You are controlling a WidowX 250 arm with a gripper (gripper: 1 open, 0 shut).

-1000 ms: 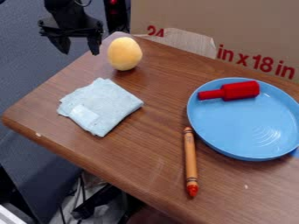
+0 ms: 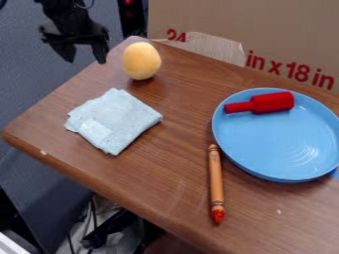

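My black gripper (image 2: 77, 48) hangs at the top left, past the table's far left edge, fingers pointing down and apart, nothing visible between them. Right of it a yellow egg-shaped object (image 2: 141, 61) stands near the far edge. A folded pale blue cloth (image 2: 114, 122) lies at left. A red cylinder with a narrow handle (image 2: 261, 103) rests on a blue plate (image 2: 276, 144) at right. An orange crayon (image 2: 216, 184) lies left of the plate.
A cardboard box (image 2: 245, 35) stands along the back of the wooden table (image 2: 119, 179). The middle and near left of the table are clear. Dark cables hang below the left edge.
Over the last second my gripper has shifted slightly left and down at the top left. The objects on the table have not moved.
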